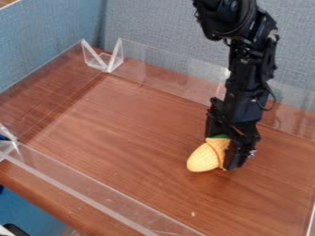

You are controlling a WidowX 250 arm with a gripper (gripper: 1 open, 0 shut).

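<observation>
A toy corn cob (pixel 205 158), pale yellow with a bit of green at its top end, lies on the wooden table (pixel 123 147) right of centre. The black gripper (pixel 229 147) reaches down from above onto the corn's green end and covers part of it, its fingers around that end. Whether the fingers press on it is hard to make out.
Clear plastic walls (pixel 160 78) edge the table at the back and front left. A clear plastic bracket (pixel 103 57) stands at the back left corner. Something white and blue (pixel 6 146) sits at the left edge. The middle and left of the table are bare.
</observation>
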